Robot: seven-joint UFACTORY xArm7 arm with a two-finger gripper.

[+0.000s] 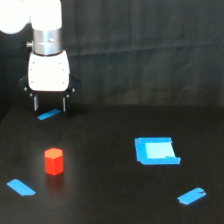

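Note:
A red hexagonal prism [54,161] rests on the dark table at the left of the camera view. My white gripper [50,104] hangs behind it, near the back left, its two fingers spread wide with nothing between them. Clear space separates the gripper from the prism.
A white square [159,151] framed in blue tape lies on the right half of the table. Blue tape strips mark the front left [21,187], the front right [191,196] and the back left [49,114]. The table's middle is bare.

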